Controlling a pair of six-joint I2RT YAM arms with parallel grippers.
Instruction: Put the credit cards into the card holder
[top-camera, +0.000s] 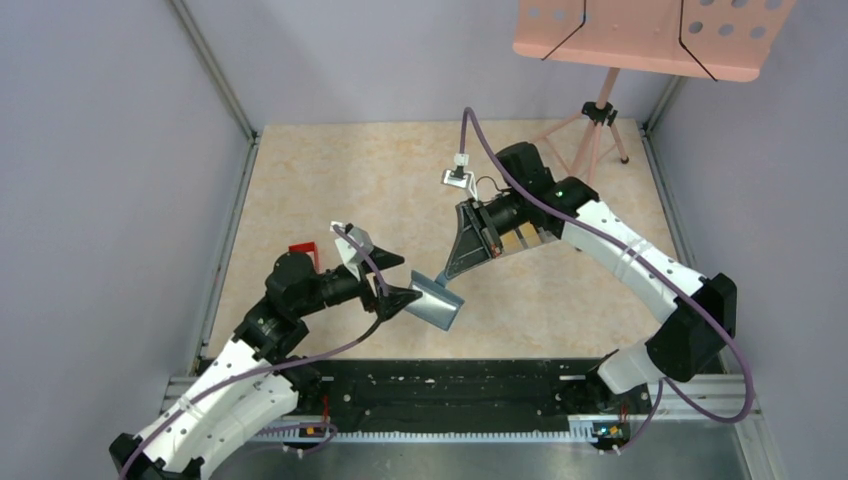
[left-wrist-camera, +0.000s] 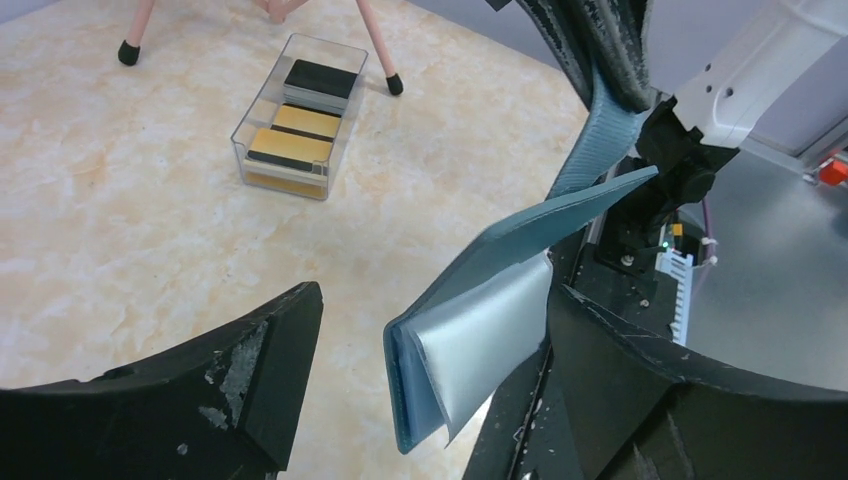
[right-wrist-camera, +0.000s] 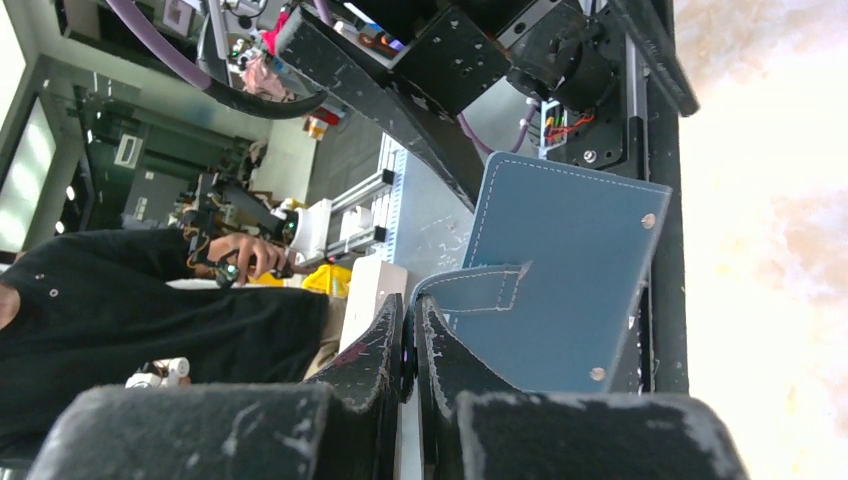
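My right gripper (top-camera: 448, 268) is shut on the strap end of a blue-grey card holder (top-camera: 434, 300), which hangs below its tips; the right wrist view shows the holder's stitched back (right-wrist-camera: 560, 270). In the left wrist view the holder (left-wrist-camera: 470, 340) has a silvery inner face. My left gripper (top-camera: 405, 278) stands open just left of it, with the holder between but apparently clear of its fingers. A clear box (left-wrist-camera: 290, 170) of black, grey and gold cards sits on the table, partly hidden by the right arm in the top view.
A pink stand (top-camera: 640, 40) rises at the back right. A red object (top-camera: 302, 250) lies behind the left arm. The table (top-camera: 360, 180) is otherwise clear at the back and centre; its dark front edge runs below both arms.
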